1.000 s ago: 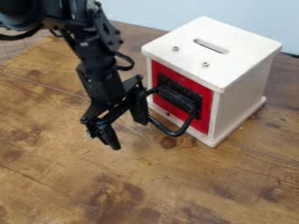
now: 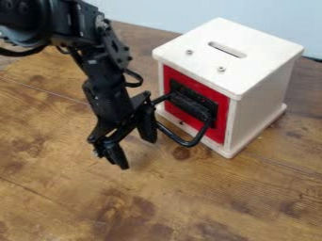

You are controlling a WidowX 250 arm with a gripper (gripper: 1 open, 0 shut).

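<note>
A white wooden box [image 2: 253,77] with a slot and screws on top stands on the right, its red front panel [image 2: 176,80] carrying a black latch fitting [image 2: 193,102] with a looped black handle or cable [image 2: 185,141]. My black gripper [image 2: 134,149] hangs left of the box, low over the table, its fingers apart and pointing down, with nothing visible between them.
The wooden table [image 2: 56,193] is bare in front and to the left of the box. A pale wall [image 2: 199,12] runs behind it.
Compared with a second ago, the arm and gripper have shifted very slightly; the box stays in place.
</note>
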